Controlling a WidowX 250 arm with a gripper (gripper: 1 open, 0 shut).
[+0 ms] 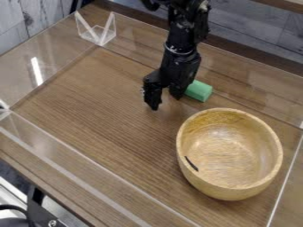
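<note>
The black arm reaches down from the top centre of the camera view, its gripper [168,90] low over the wooden table and open. A green block [199,91] lies just right of the gripper, partly behind it. Whether the fingers touch the block is hard to tell.
A large wooden bowl [229,186] stands at the lower right, in front of the block. A clear plastic object [97,29] is at the back left. The left and middle foreground of the table [83,133] is bare.
</note>
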